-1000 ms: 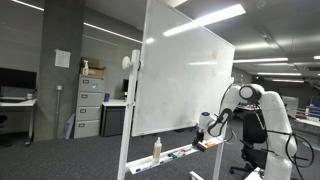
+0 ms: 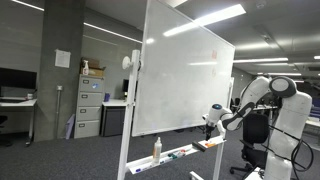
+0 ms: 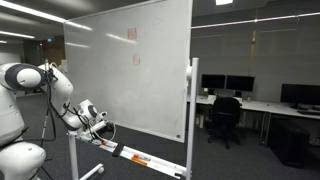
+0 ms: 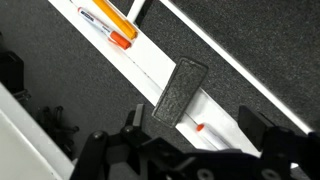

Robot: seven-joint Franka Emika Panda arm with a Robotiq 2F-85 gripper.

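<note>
A dark rectangular eraser [image 4: 180, 91] lies on the white tray [image 4: 150, 61] of the whiteboard, in the middle of the wrist view. My gripper is open above the tray, its fingers apart and nothing held between them. An orange marker [image 4: 119, 17] and a white marker with an orange-red end [image 4: 104, 28] rest at the upper left. Partly covered by the gripper, another white marker [image 4: 213, 137] with a red tip is on the tray below the eraser. The large whiteboard [image 2: 185, 75] stands upright and looks mostly blank in exterior view 1.
A spray bottle [image 2: 157, 151] stands toward the left end of the tray. The board's upright post [image 2: 130, 115] rises at that end. In exterior view 2, a desk with monitors [image 3: 227, 84] and an office chair [image 3: 226, 110] are behind the board.
In exterior view 1, the arm's head has moved right and slightly up, away from the tray. The items on the tray look unmoved.
</note>
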